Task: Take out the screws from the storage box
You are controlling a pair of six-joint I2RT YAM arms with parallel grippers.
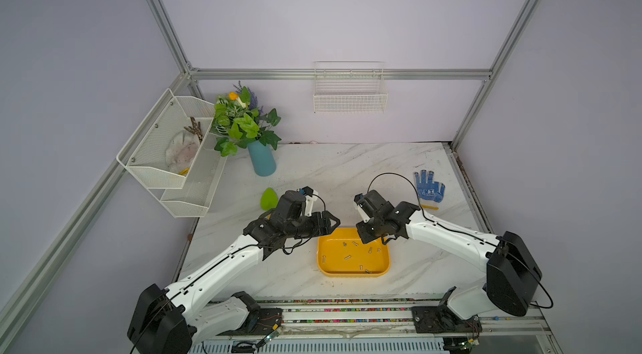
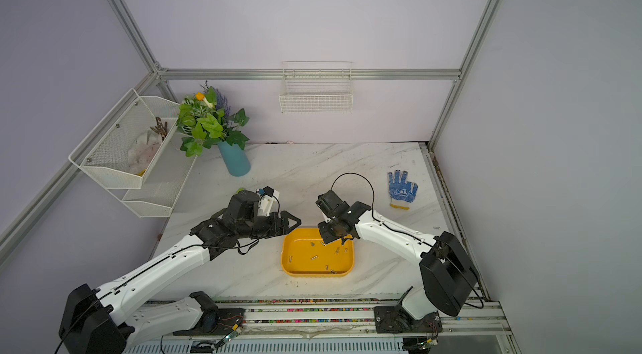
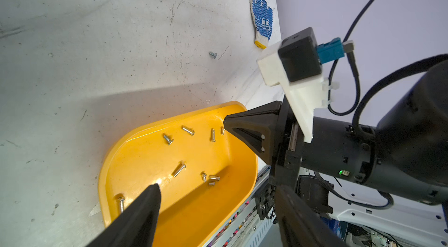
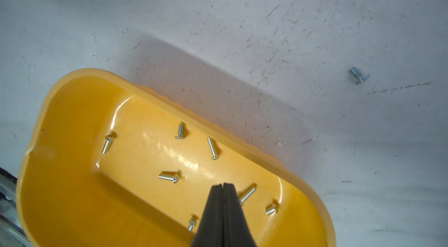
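Note:
Several silver screws lie loose in the yellow box point(image 4: 88, 76), among them one screw point(image 4: 169, 177) near the middle and another point(image 4: 212, 148) close to the far wall. My right gripper is shut above the box with nothing between its fingers. Just right of its tips, outside the fingers, a screw point(image 4: 248, 193) rests on the box floor, its near end partly hidden. Left of the box and higher than it, my left gripper point(image 1: 334, 223) stands open and empty; its blurred finger point(image 3: 142, 214) shows in the left wrist view.
On the table beyond the box lies a single screw point(image 4: 357, 74). A blue glove point(image 1: 429, 188) rests at the right, a teal vase point(image 1: 261, 158) stands at the back left, and a white rack point(image 1: 180, 173) hangs left. Bare table stretches behind the box.

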